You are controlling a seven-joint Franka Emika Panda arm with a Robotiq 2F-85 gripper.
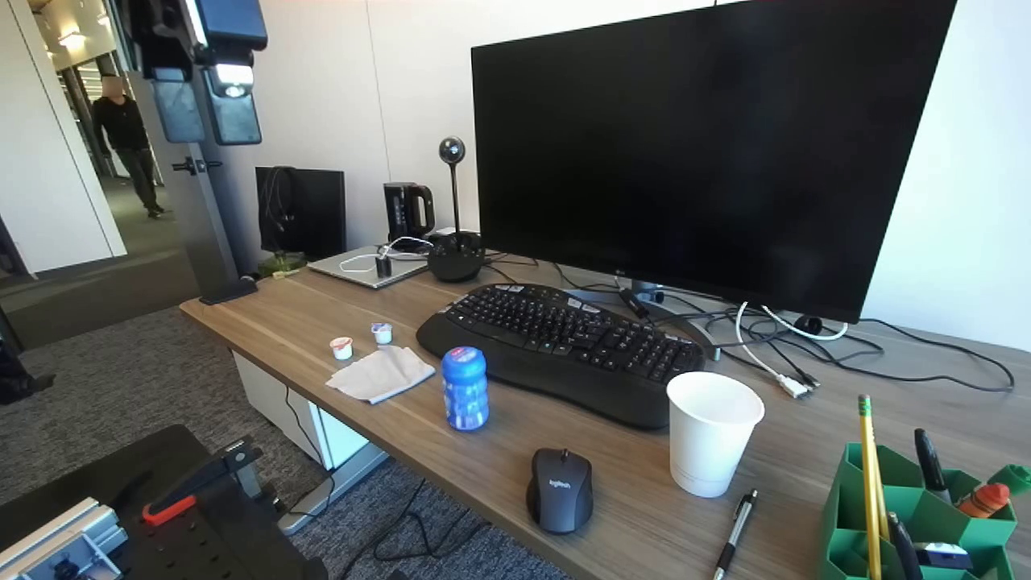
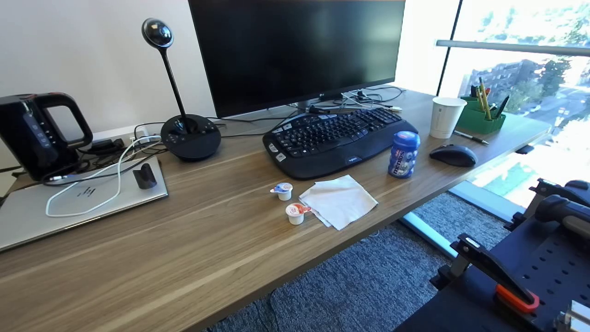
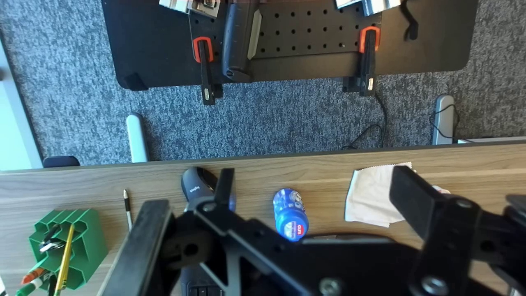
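High at the upper left of exterior view 1, my gripper (image 1: 209, 138) hangs open, well clear of the desk, its two pads apart with nothing between them. The wrist view looks down past dark fingers onto the desk. A blue gum bottle (image 2: 404, 155) stands upright near the front edge. To its left lies a folded pale cloth (image 2: 338, 202), with two small creamer cups (image 2: 296, 213) beside it. On the bottle's other side are a black mouse (image 1: 561, 490), a white paper cup (image 1: 713, 435), a pen (image 1: 736, 533) and a green pen holder (image 1: 904, 503) with pencils and markers.
Behind these sit a black keyboard (image 1: 570, 348) and a large monitor (image 1: 705, 164) with loose cables. A webcam stand (image 2: 191, 136), a closed laptop (image 2: 99, 207) and a kettle (image 2: 38, 138) occupy the far end. Bare desk (image 2: 182, 260) lies in front of the laptop.
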